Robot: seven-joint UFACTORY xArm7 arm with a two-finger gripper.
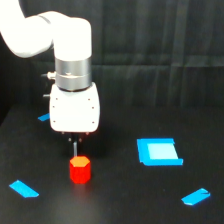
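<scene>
A red block [80,170] with a hexagonal face stands on the dark table at the left of the view. My gripper [75,148] points down right above and seemingly behind it. Its thin dark fingertips come close to the block's top edge; whether they touch it cannot be told. The lower ends of the fingers are small and dark, partly lost against the black table, so how far apart they stand does not show clearly.
On the right lies a blue square with a white centre [162,151]. Blue tape strips mark the front left [24,189], front right [196,197] and back left of the table. Between the block and the square the surface is bare. A black curtain [150,60] hangs behind.
</scene>
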